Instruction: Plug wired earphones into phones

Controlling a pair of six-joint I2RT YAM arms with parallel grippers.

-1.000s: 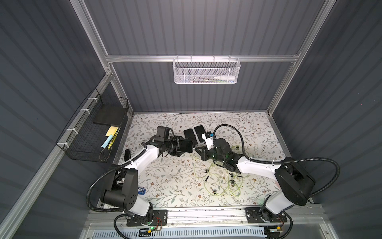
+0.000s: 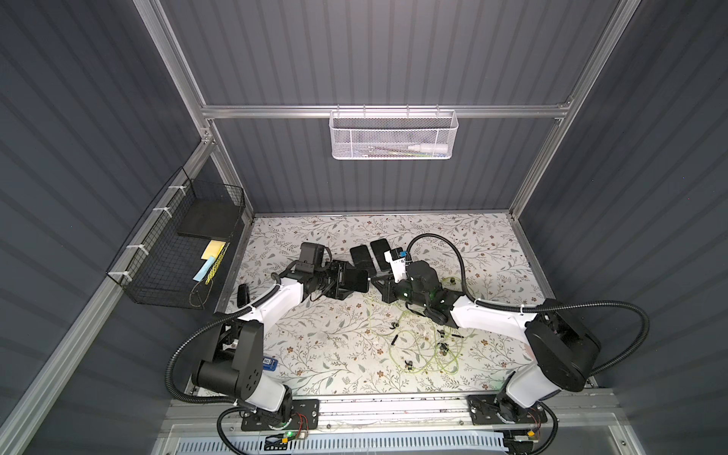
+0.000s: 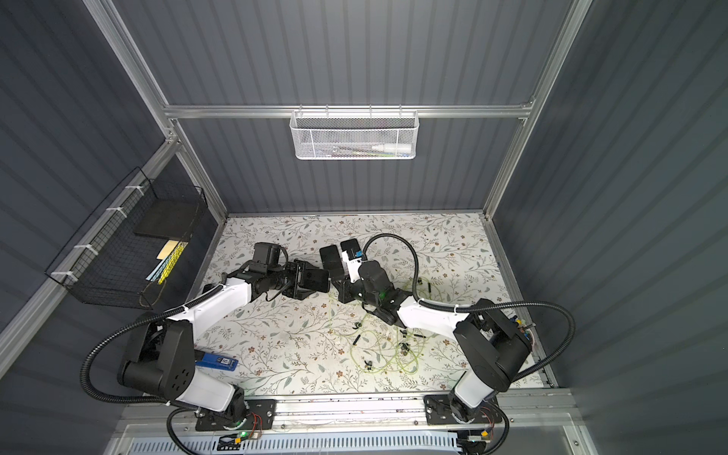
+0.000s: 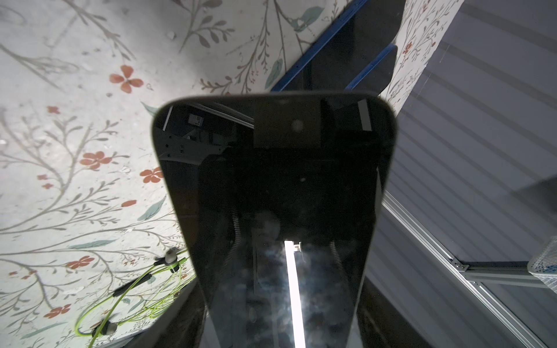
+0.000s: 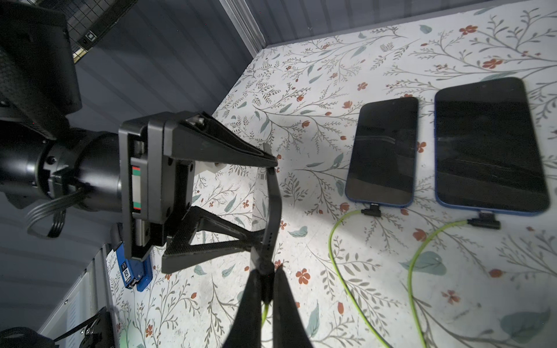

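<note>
In the left wrist view a black phone (image 4: 278, 191) fills the middle, with my left gripper shut on its sides. From the right wrist view this phone (image 5: 272, 203) is seen nearly edge-on, held above the table. My right gripper is shut on a small dark earphone plug, mostly hidden by its fingertips, at the phone's lower end. Green cable (image 5: 265, 313) shows below it. Whether the plug is seated cannot be seen. Two more phones, about the same size (image 5: 490, 145), lie flat, each with a plug at its near edge.
Tangled green earphone wires (image 2: 428, 356) lie on the table in front of the right arm. A blue object (image 2: 269, 363) sits by the left arm's base. A wire basket (image 2: 174, 250) hangs on the left wall. The table's front left middle is clear.
My right gripper has shifted very slightly toward the back of the table. The held phone and left arm look nearly unmoved.
</note>
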